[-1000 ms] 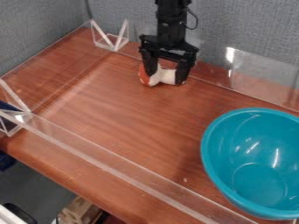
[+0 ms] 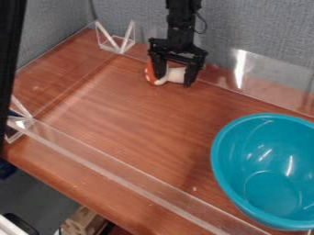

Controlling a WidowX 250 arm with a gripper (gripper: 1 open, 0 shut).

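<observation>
My black gripper (image 2: 175, 66) reaches down from the top centre to the back of the wooden table, open over a small white and red object (image 2: 157, 76). The object lies on its side between and under the fingers, partly hidden by them. Whether the fingers touch it is unclear.
A large teal bowl (image 2: 266, 184) stands at the front right. Clear low panels edge the table at back and front, with white frame brackets (image 2: 116, 40) at the back left. Grey padded walls stand behind. The middle and left of the wood are clear.
My gripper has come slightly lower over the white and red object, which looks nearly in the same place, a little more covered by the fingers.
</observation>
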